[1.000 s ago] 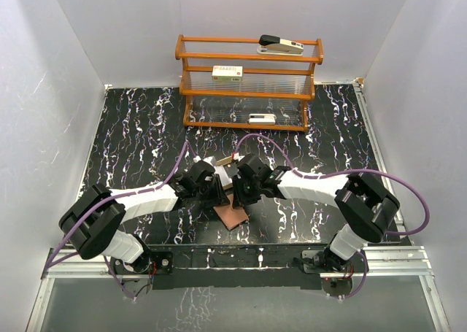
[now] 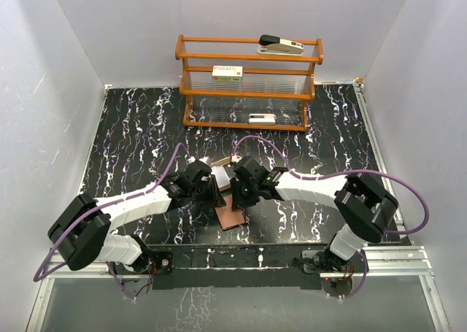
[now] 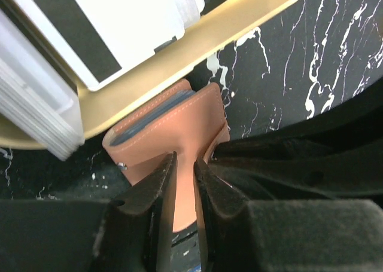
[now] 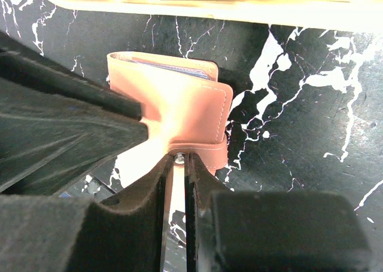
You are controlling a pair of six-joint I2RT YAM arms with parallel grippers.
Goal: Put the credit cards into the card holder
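Note:
The tan leather card holder (image 2: 228, 217) lies on the black marbled table between both grippers. Grey card edges (image 3: 152, 119) show inside its pocket, and a strap with a metal snap (image 4: 179, 158) lies at its side. My left gripper is over the holder's face, its fingers nearly shut, with tan leather showing between the fingers; the exact contact is hidden. My right gripper stands part open at the strap, its fingertips on either side of the snap. The tips of the two grippers are close together.
White cards, one with a dark stripe (image 3: 72, 30), stand in a holder with a yellow rim (image 3: 197, 57) just beyond the card holder. A wooden shelf (image 2: 248, 95) with staplers and a small box stands at the back. Both sides of the table are clear.
The card holder has turned slightly and now lies straighter than a second ago. My left arm's elbow has swung outward to the left; the right arm has shifted only a little.

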